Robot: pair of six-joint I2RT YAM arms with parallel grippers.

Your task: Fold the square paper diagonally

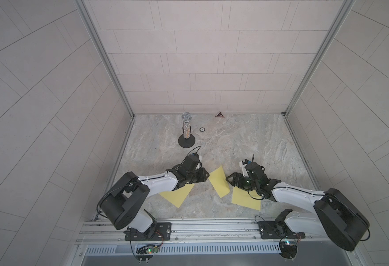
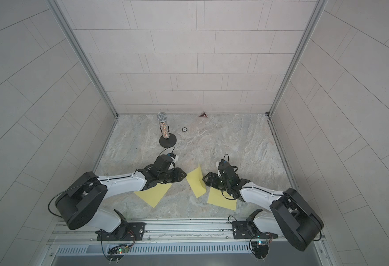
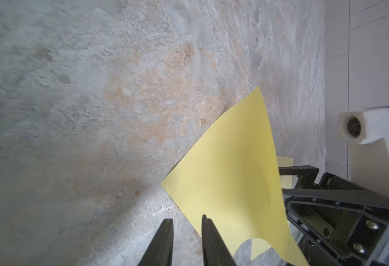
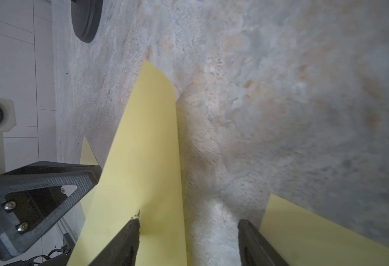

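Note:
The yellow square paper point(image 1: 219, 182) lies between my two grippers, bent, with a curved raised edge on its right side. In the right wrist view the paper point(image 4: 134, 177) bulges upward along a rounded bend; no flat crease shows. My left gripper is part open at the paper's left corner, its fingertips low in the left wrist view; nothing clearly sits between them. My right gripper stands wide open on the paper's right side, its left finger point(image 4: 125, 243) overlapping the paper in view. Whether that finger touches it, I cannot tell.
Another yellow sheet point(image 1: 178, 195) lies partly under my left arm, and a further yellow sheet point(image 1: 246, 198) under the right one. A microphone-like object on a round black base point(image 1: 186, 141) stands at the back. A small ring point(image 1: 202, 129) lies nearby. The back right is clear.

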